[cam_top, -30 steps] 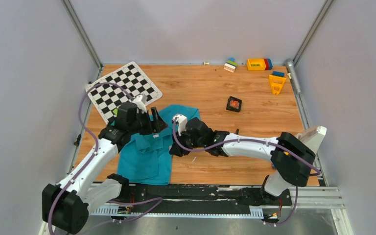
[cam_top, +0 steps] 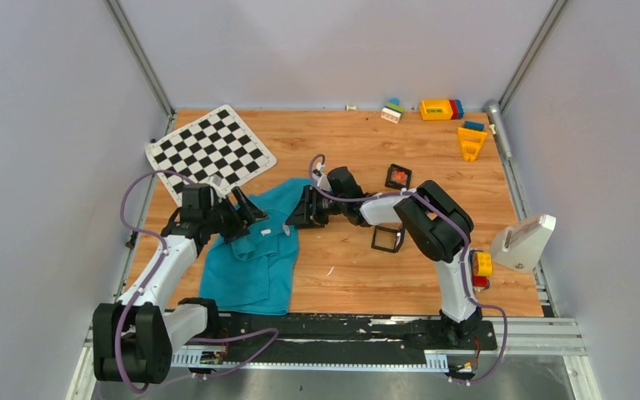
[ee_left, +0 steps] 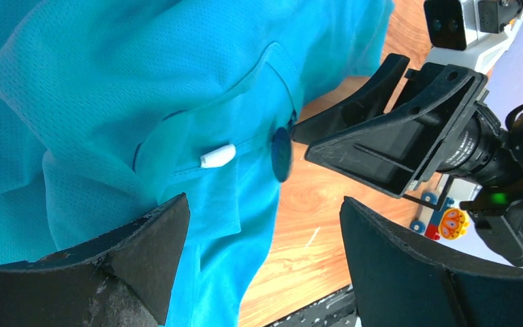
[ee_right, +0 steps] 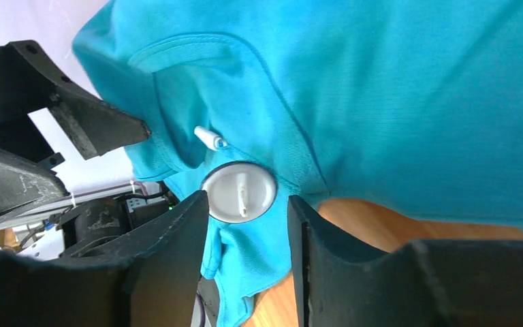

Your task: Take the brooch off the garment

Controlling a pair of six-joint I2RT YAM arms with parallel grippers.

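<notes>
The turquoise garment (cam_top: 250, 279) lies rumpled on the table. At its right side is the brooch (ee_right: 259, 191), a round disc with a pale back and white bar in the right wrist view. In the left wrist view the disc (ee_left: 282, 154) looks dark and edge-on. A small white piece (ee_left: 218, 156) sits on the cloth beside it. My right gripper (cam_top: 288, 223) has its fingertips apart at the disc; whether they touch it I cannot tell. My left gripper (cam_top: 250, 227) stands open over the garment, nothing between its fingers.
A checkered board (cam_top: 212, 148) lies at the back left. Two small dark frames (cam_top: 398, 177) are near the right arm, and toy blocks (cam_top: 440, 110) stand along the back right. Bare table lies in front of the right gripper.
My right gripper is farther back at the garment's right edge than a second ago, its arm folded further inward. The left gripper shifted a little left and down.
</notes>
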